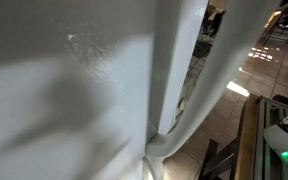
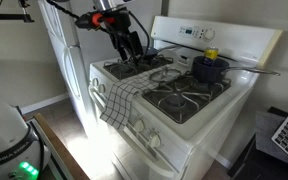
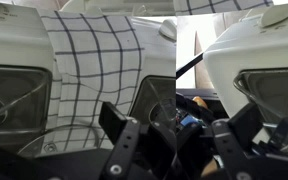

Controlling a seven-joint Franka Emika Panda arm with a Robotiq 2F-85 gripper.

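In exterior view 2 my gripper [image 2: 129, 46] hangs above the front left of a white stove [image 2: 199, 120], pointing down. No object can be made out in it. A white cloth with dark checks [image 2: 119, 101] is draped over the stove's front edge, below the gripper. In the wrist view the same cloth [image 3: 92, 62] lies across the stove front, partly covered at its lower end by the dark fingers [image 3: 116, 126]. Whether these stand apart or together is unclear there. Exterior view 1 shows no gripper.
A dark pot [image 2: 208, 70] sits on a rear right burner, with a yellow item [image 2: 211, 53] at it. A lid [image 2: 166, 74] lies mid-stovetop. Knobs [image 2: 139, 126] line the stove front. At right stands a white rack-like object [image 2: 284, 135].
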